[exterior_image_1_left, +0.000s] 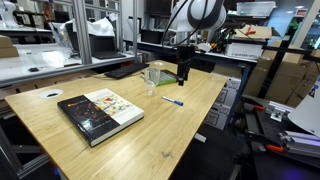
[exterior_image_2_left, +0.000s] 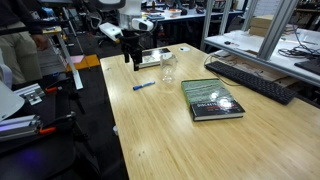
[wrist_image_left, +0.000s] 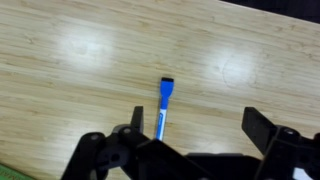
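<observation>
A blue-and-white marker (exterior_image_1_left: 172, 100) lies on the wooden table. In the second exterior view the marker (exterior_image_2_left: 145, 86) is in front of the clear glass container (exterior_image_2_left: 168, 66). My gripper (exterior_image_1_left: 184, 72) hangs over the table, above and apart from the marker, pointing down. From the wrist, the marker (wrist_image_left: 164, 105) runs nearly upright in the picture, dark end at top, left of centre between the fingers; its lower part nears the gripper's body. My gripper stands open, and nothing is held.
A black-and-white book (exterior_image_1_left: 100, 117) lies at the near side, and a green-edged book (exterior_image_2_left: 212, 99) shows in the second view. A keyboard (exterior_image_2_left: 248, 80) lies along the back. Around the marker the table (exterior_image_2_left: 150, 125) is clear.
</observation>
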